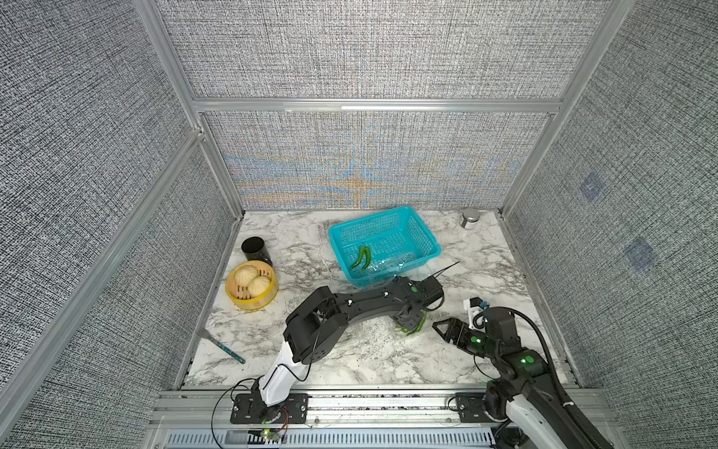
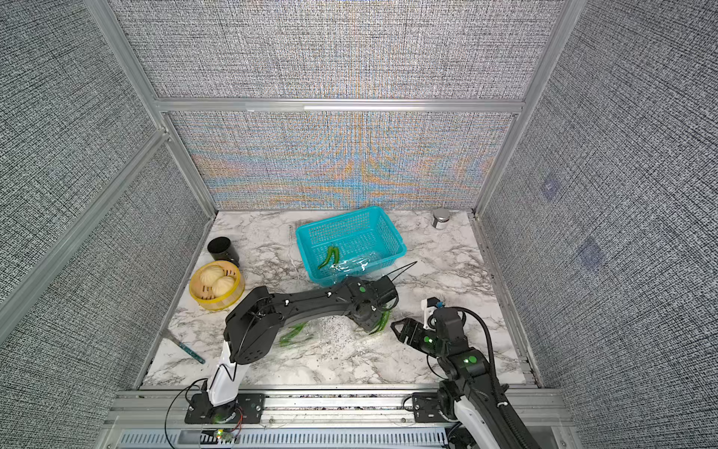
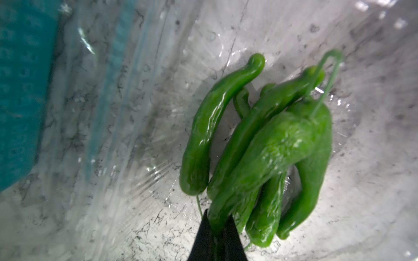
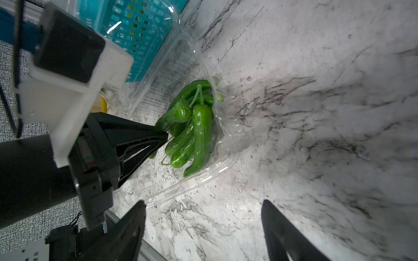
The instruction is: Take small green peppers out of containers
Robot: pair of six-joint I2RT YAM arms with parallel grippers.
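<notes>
Several green peppers (image 3: 257,143) lie piled in a clear plastic container (image 4: 217,163), its raised clear lid leaning toward the blue basket. My left gripper is shut, its fingertips at the narrow end of the uppermost pepper (image 3: 278,139); whether they pinch that end I cannot tell. From the right wrist view, those black fingers (image 4: 135,141) reach the pile from the side. Two peppers (image 1: 360,257) rest in the blue basket (image 1: 437,247). Standing to the right of the container, my right gripper is open and empty, fingers (image 4: 130,226) spread above bare table.
A bamboo steamer with buns (image 1: 252,285) and a black cup (image 1: 255,249) stand at the left. A brush (image 1: 224,349) lies at front left, a metal lidded jar (image 1: 469,217) at back right. More green (image 2: 293,334) shows beneath the left arm. The right-hand table is mostly clear.
</notes>
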